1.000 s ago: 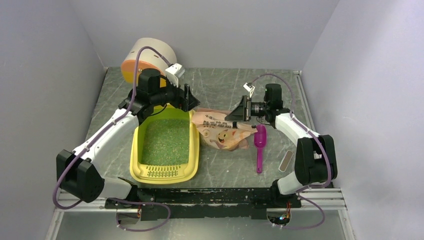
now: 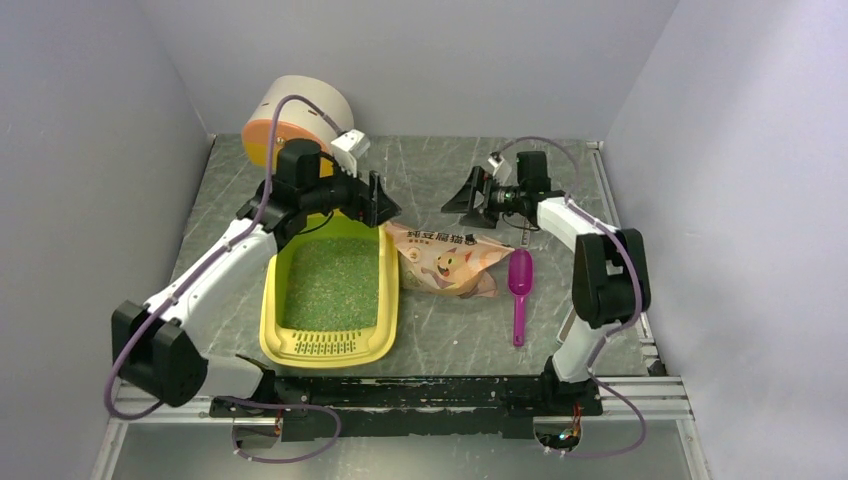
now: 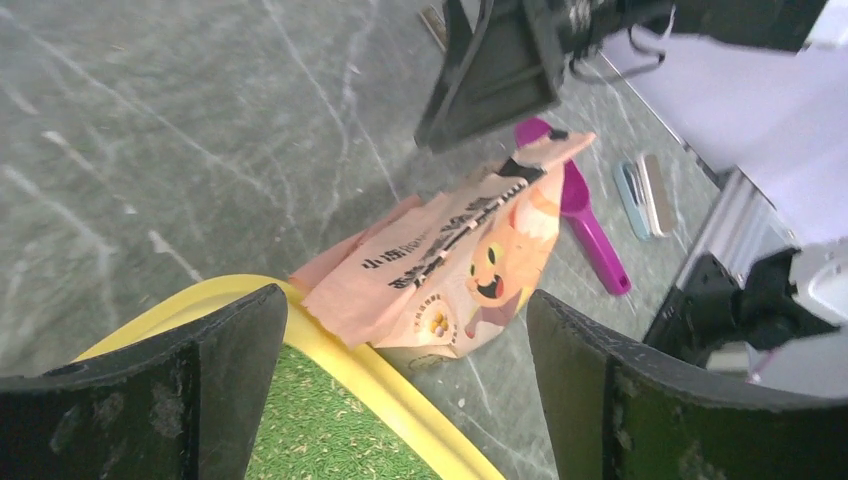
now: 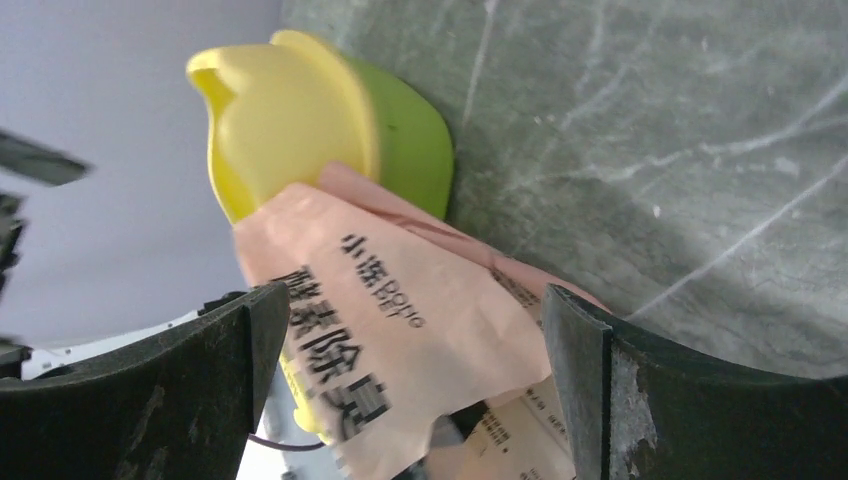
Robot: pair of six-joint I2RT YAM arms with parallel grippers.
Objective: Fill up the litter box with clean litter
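A pink litter bag (image 2: 450, 262) with a printed cat lies slumped against the right wall of the yellow litter box (image 2: 328, 348), whose floor is covered in green litter (image 2: 330, 285). Its top flap is creased, the mouth hard to make out. My left gripper (image 2: 378, 205) is open above the box's back right corner, near the bag's left end, with the bag seen between its fingers in the left wrist view. My right gripper (image 2: 465, 200) stands open just above and behind the bag, nothing held.
A purple scoop (image 2: 519, 300) lies right of the bag, a small flat bar (image 3: 648, 195) beside it. A white cylinder (image 2: 300, 95) with orange front stands at the back left. The back middle table is clear.
My right gripper has risen and moved back from the bag. The left arm is now about where it was one second ago. The bag's top lies folded farther back than one second ago.
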